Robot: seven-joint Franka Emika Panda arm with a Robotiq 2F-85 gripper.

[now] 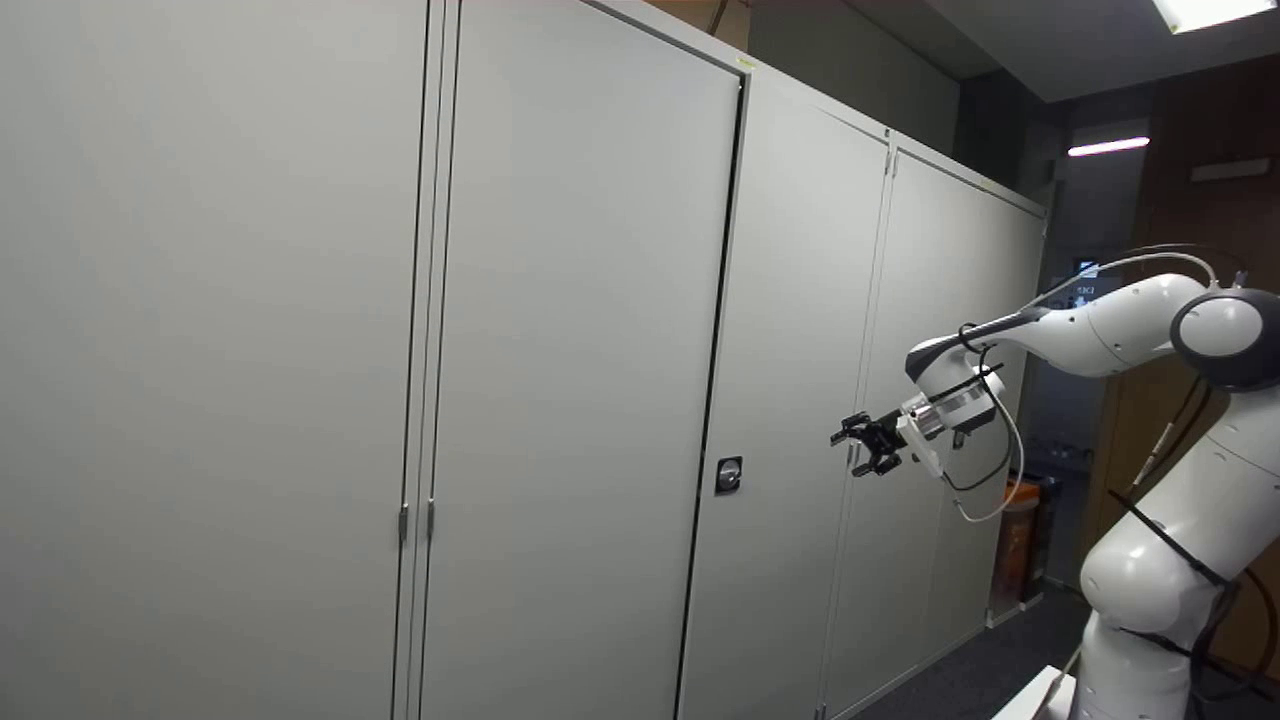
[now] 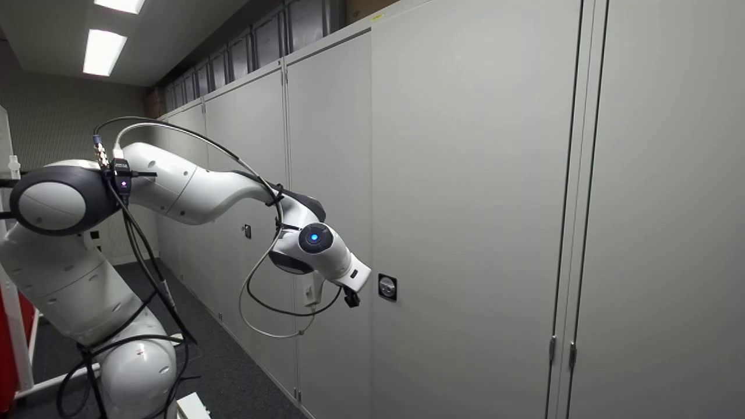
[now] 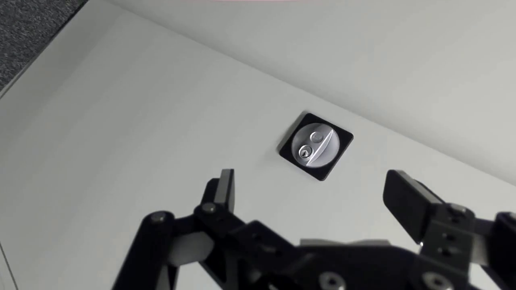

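A round silver turn-handle with a keyhole, set in a black square plate, forms the lock [image 3: 315, 146] on a pale grey cabinet door [image 1: 786, 360]. In exterior view 1 the lock [image 1: 729, 475] sits near the door's left edge. My gripper [image 1: 854, 454] hangs to the right of it, clear of the lock. Black fingers stand wide apart in the wrist view, the gripper open with nothing between them; the lock appears beyond the gap. Exterior view 2 shows the lock [image 2: 387, 287] to the right of the gripper, whose fingers are mostly hidden there.
Tall grey cabinets line the wall, their doors flush apart from a dark seam beside the lock. Slim hinges [image 1: 416, 522] run along other seams. Loose cables [image 2: 279, 328] loop below the wrist. An orange-topped bin [image 1: 1017, 540] stands at the far end. Space before the doors is free.
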